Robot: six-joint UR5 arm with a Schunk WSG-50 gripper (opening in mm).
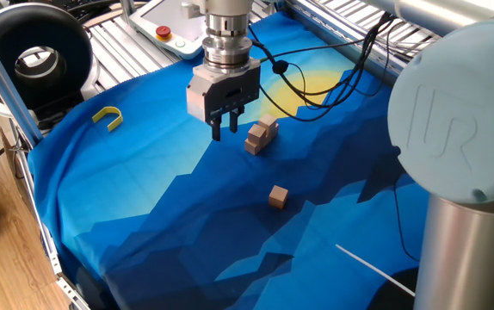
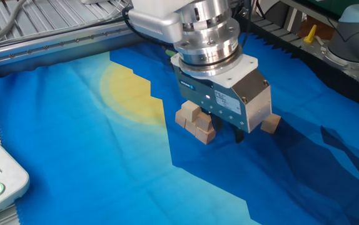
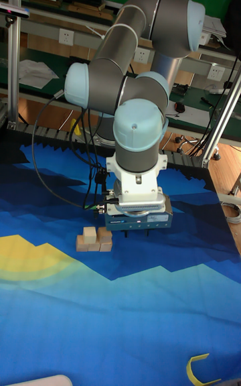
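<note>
My gripper [image 1: 225, 131] hangs above the cloth, its two fingers apart with nothing between them. In exterior view 1 it appears just left of a small stack of wooden blocks [image 1: 256, 140]. Exterior view 2 shows the stack [image 2: 196, 124] as a lower row with two blocks on top, partly behind the gripper [image 2: 227, 130]. A single wooden cube [image 1: 278, 197] lies apart from the stack on the dark blue cloth. That cube [image 2: 270, 124] is partly covered by the gripper body in exterior view 2, and I cannot see it in exterior view 3.
A yellow curved piece [image 1: 108, 117] lies on the left of the cloth [image 1: 144, 164]. The teach pendant [image 1: 178, 26] rests at the back edge. Black cables [image 1: 316, 95] loop beside the arm. Around the single cube the cloth is clear.
</note>
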